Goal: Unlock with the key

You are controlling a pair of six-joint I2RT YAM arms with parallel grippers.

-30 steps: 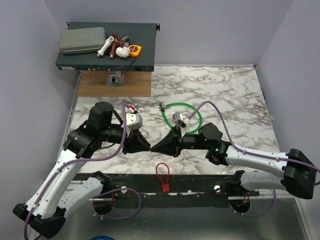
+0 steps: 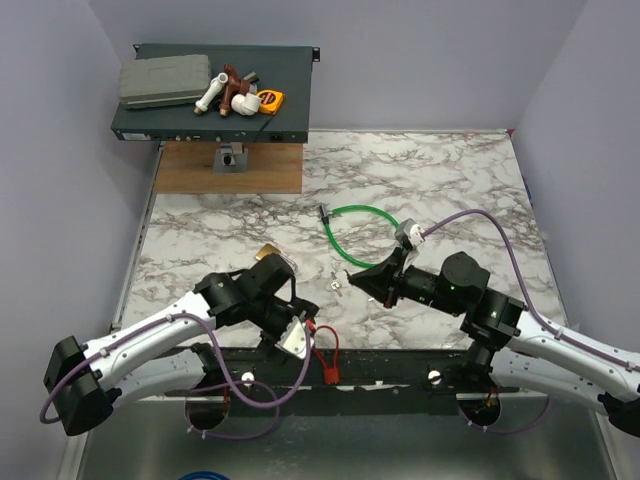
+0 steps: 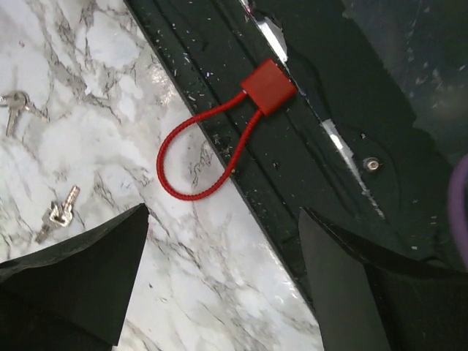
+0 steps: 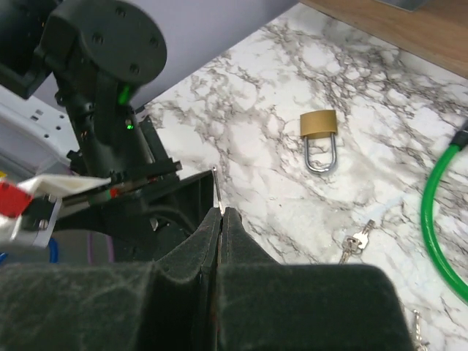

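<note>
A red cable lock [image 3: 268, 87] lies across the table's dark front edge, its loop on the marble. My left gripper hangs over that area, open and empty, the loop between and beyond its fingertips in the left wrist view. My right gripper is shut with a thin metal key [image 4: 216, 183] standing out from its tips, pointing up in the right wrist view. A brass padlock [image 4: 318, 124] lies on the marble beside the left arm. Loose keys [image 3: 58, 215] lie left of the red loop in the left wrist view.
A green cable [image 2: 365, 208] curves over the middle of the table [image 2: 460, 170]. At the back left a shelf [image 2: 160, 128] holds a case and tools. The back right of the table is clear.
The grippers met over the table a second ago. My left one has since opened and moved toward the front edge and down; the right has drawn back to the right with the key.
</note>
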